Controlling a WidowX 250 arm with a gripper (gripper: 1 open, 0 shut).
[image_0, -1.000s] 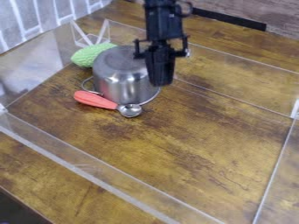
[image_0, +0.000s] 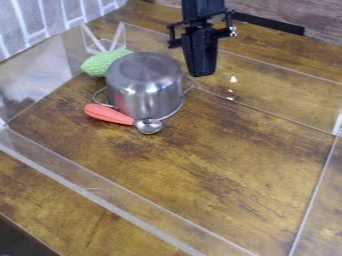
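Observation:
My black gripper (image_0: 201, 52) hangs high at the top centre, above and behind a large upturned steel pot (image_0: 144, 84). Whether its fingers are open or shut is hard to make out. Left of the pot lies a green textured object (image_0: 104, 62), and in front of it a red-handled metal scoop (image_0: 114, 115) with its round head toward the right.
The wooden table (image_0: 227, 180) is otherwise bare across the centre and right. Clear plastic walls or sheets edge the work area at left, front and right. A white wire-like item stands behind the green object.
My gripper has risen and moved back, away from the pot toward the top of the view. The pot, scoop and green object look unmoved.

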